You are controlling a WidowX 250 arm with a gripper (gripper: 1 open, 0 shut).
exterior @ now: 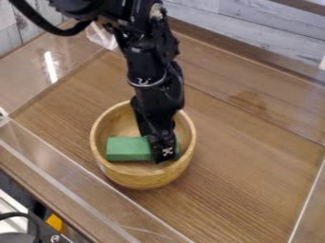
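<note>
My black gripper [162, 146] reaches down from the top of the view into a round wooden bowl [137, 175] near the middle of the table. A green block [127, 149] lies in the bowl, its right part hidden behind the gripper's fingers. The fingers are low over that end of the block; whether they touch it is unclear.
The wooden table [248, 161] is clear to the right and behind the bowl. A raised edge runs along the near left, with a small yellow item [53, 222] and dark cables beyond it. A pale plank wall stands at the back.
</note>
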